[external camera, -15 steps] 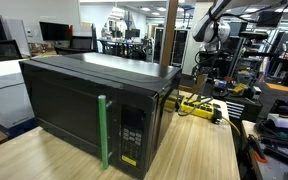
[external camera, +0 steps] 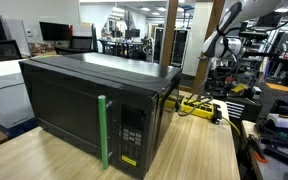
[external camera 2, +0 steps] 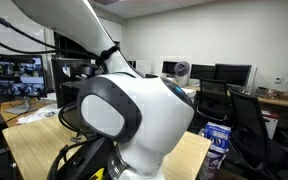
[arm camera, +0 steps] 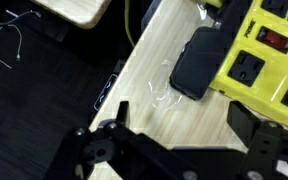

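Note:
In the wrist view my gripper stands open, its two dark fingers wide apart. Between and beyond them lie bare wood and a clear plastic scrap (arm camera: 164, 97). A black adapter (arm camera: 201, 62) sits just ahead, against a yellow power strip (arm camera: 264, 60) with sockets and a red switch. Exterior view 1 has a black microwave (external camera: 79, 105) with a green handle (external camera: 103, 130), its door shut. At the far end of the table, my arm (external camera: 210, 48) reaches down near the power strip (external camera: 196, 106); its fingers are too small to make out there.
Bare tabletop (external camera: 199, 150) lies right of the microwave. Its edge runs close beside the gripper, with dark floor (arm camera: 34, 85) beyond. Black office chairs (external camera 2: 254, 125) and a blue box (external camera 2: 216, 137) stand behind the arm in exterior view 2.
In exterior view 1 my arm has come down and slightly to the right at the far end of the table. The microwave and power strip have not moved.

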